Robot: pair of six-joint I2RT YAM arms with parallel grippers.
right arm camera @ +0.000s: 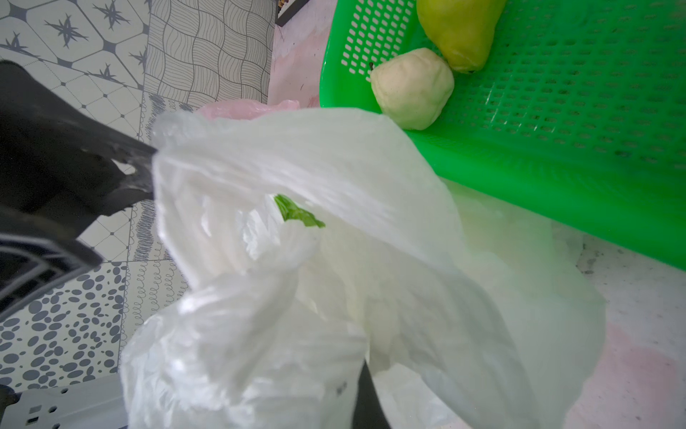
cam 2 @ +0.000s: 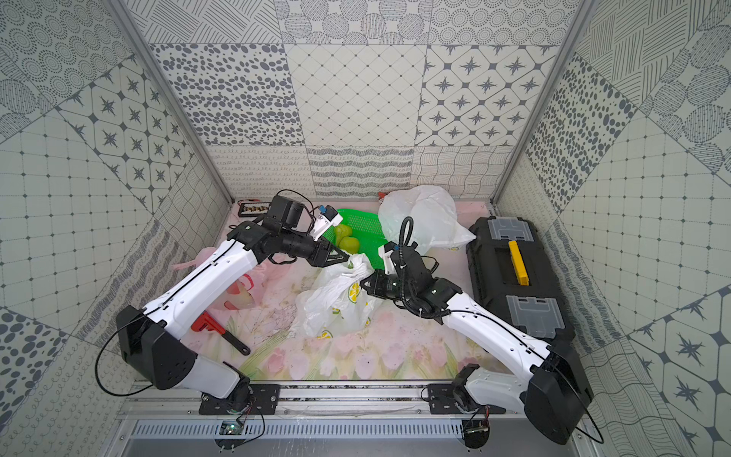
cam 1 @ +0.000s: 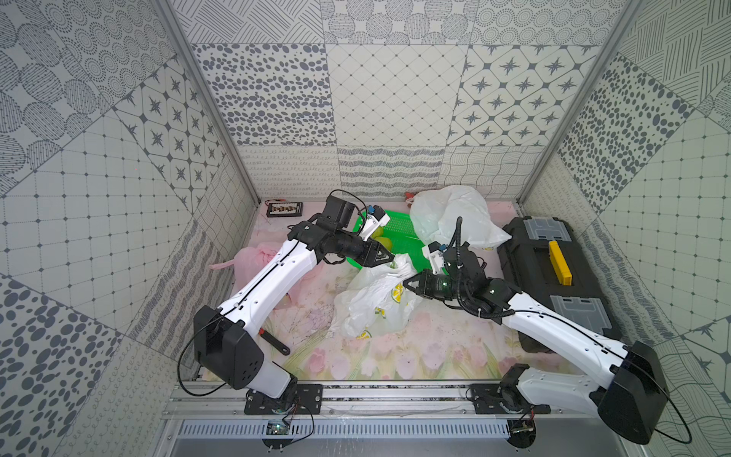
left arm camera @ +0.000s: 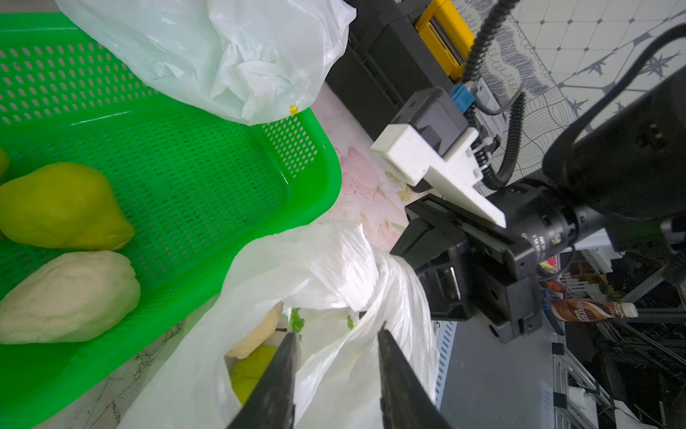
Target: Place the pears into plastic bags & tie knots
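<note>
A white plastic bag with lemon prints (cam 1: 373, 308) slumps on the table in front of the green basket (left arm camera: 214, 186). Through its mouth, in the left wrist view, a green fruit (left arm camera: 251, 368) and a pale one (left arm camera: 257, 334) show. My right gripper (cam 1: 410, 285) is shut on the bag's gathered rim, on the right. My left gripper stands open over the bag's mouth, its fingers apart and gripping nothing visible. A yellow-green pear (left arm camera: 60, 207) and a pale pear (left arm camera: 68, 296) lie in the basket.
Another white bag (cam 1: 457, 217) lies behind, overlapping the basket's corner. At the right stands a black toolbox (cam 1: 567, 285) with a yellow handle. A pink bag (cam 1: 259, 270) and a red-and-black tool (cam 2: 221, 331) lie at the left. The front right of the table is clear.
</note>
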